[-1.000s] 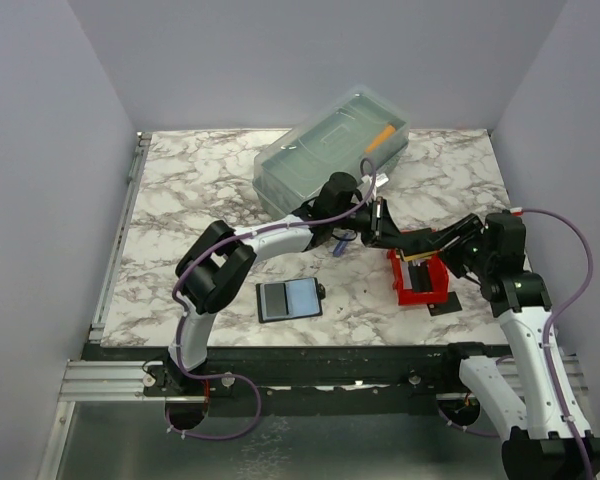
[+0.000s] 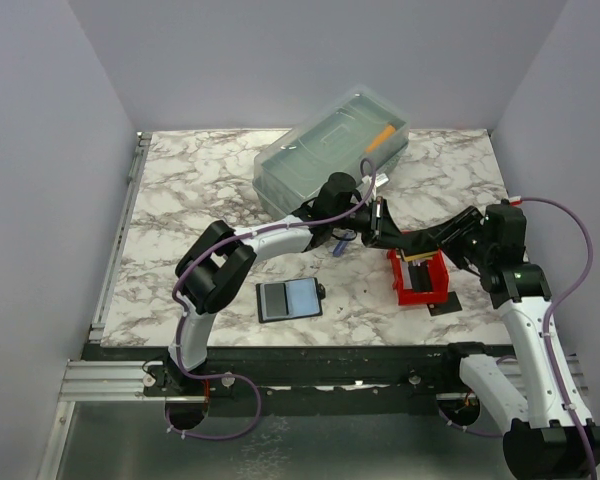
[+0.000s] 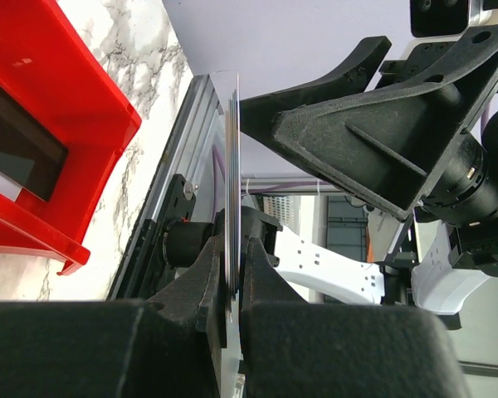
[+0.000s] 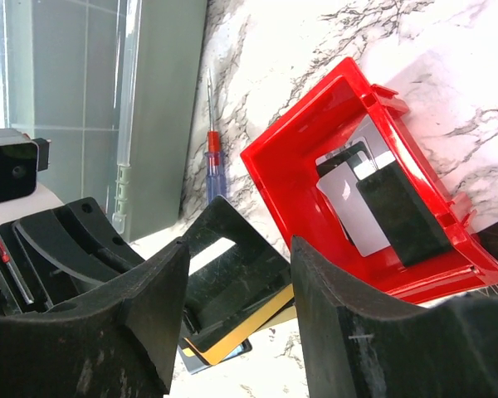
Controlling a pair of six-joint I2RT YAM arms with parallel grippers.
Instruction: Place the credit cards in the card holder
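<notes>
My left gripper is shut on a thin stack of cards (image 3: 232, 178), seen edge-on in the left wrist view. From the right wrist view its front face is a plain black card (image 4: 224, 269) with a streak of glare on it; an orange edge shows under it. My right gripper is part open, its fingers (image 4: 314, 286) facing the stack with the card between them in that view; contact cannot be told. In the top view, the card holder (image 2: 290, 299) lies open on the table, grey on one side and light blue on the other.
Below the grippers stands a red box (image 2: 442, 296) with more cards inside. A dark card (image 2: 445, 305) lies beside it. A clear lidded container (image 2: 310, 160) fills the back, with a screwdriver (image 4: 216, 166) near it. The table's left side is clear.
The right arm has shifted slightly toward the back of the table, and its gripper now stands a little higher in the top view. The left arm looks unchanged.
</notes>
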